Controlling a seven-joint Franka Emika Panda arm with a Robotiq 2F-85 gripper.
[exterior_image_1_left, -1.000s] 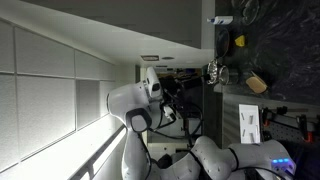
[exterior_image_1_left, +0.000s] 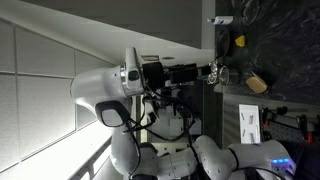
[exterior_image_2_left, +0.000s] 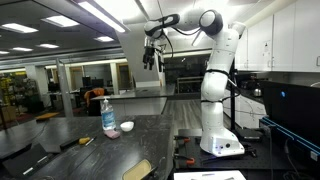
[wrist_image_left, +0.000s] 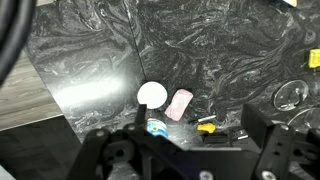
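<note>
High above the dark table, my gripper (exterior_image_2_left: 152, 60) hangs well clear of everything. In the wrist view its black fingers (wrist_image_left: 78, 150) stand wide apart at the lower left and right, so the gripper is open and empty. Below it lie a white round bowl (wrist_image_left: 152, 94), a pink block-like item (wrist_image_left: 179, 104) and a bottle with a blue label (wrist_image_left: 157, 128). A small yellow-and-black item (wrist_image_left: 207, 127) lies right of the bottle. Exterior view 2 shows the bottle (exterior_image_2_left: 108, 115) upright beside the bowl (exterior_image_2_left: 127, 126).
Clear round dishes (wrist_image_left: 291, 95) and a yellow piece (wrist_image_left: 315, 58) are at the wrist view's right. A tan board-like item (exterior_image_2_left: 138, 168) lies near the front of the table (exterior_image_2_left: 60, 130). Much of the tabletop left of the bowl is bare in the wrist view.
The arm has swung leftward in exterior view 1, and more of the black gripper shows there now. The objects on the table have not moved.
</note>
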